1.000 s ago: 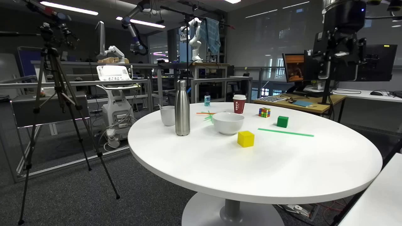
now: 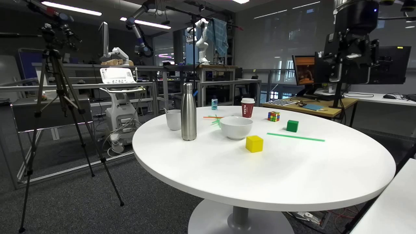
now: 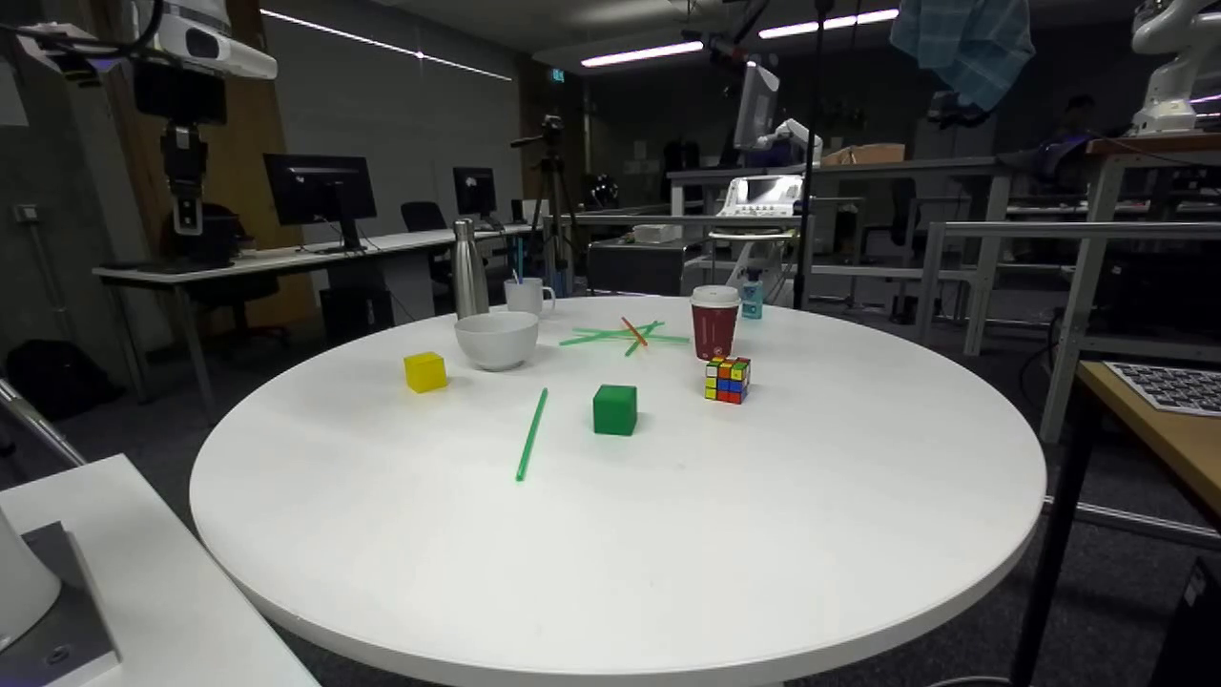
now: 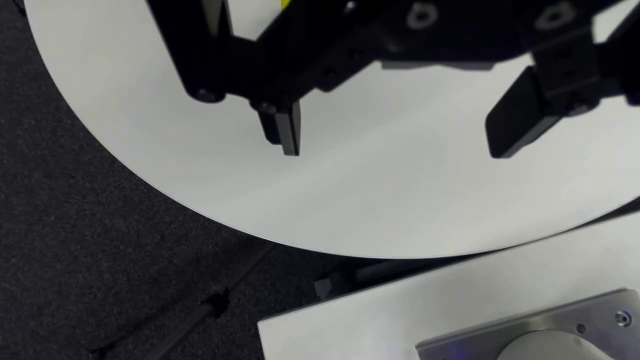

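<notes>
My gripper is open, its two black fingers wide apart with only bare tabletop visible beyond them. In exterior view 1 the gripper (image 2: 349, 80) hangs high at the right, well above the table. A yellow cube (image 2: 254, 144) sits in front of a white bowl (image 2: 236, 127); I cannot see into the bowl. The green cube (image 3: 614, 410) lies between a single green straw (image 3: 532, 435) and the Rubik's cube (image 3: 728, 380). Behind the Rubik's cube stands a red lidded paper cup (image 3: 714, 322). Only a sliver of the yellow cube shows at the wrist view's top edge.
A tall steel bottle (image 2: 188, 111) and a white mug (image 2: 174, 119) stand near the bowl. Several green straws and an orange one (image 3: 635, 332) lie crossed behind it. A small blue bottle (image 3: 752, 297) is at the far side. The round table's (image 3: 641, 550) near part is clear.
</notes>
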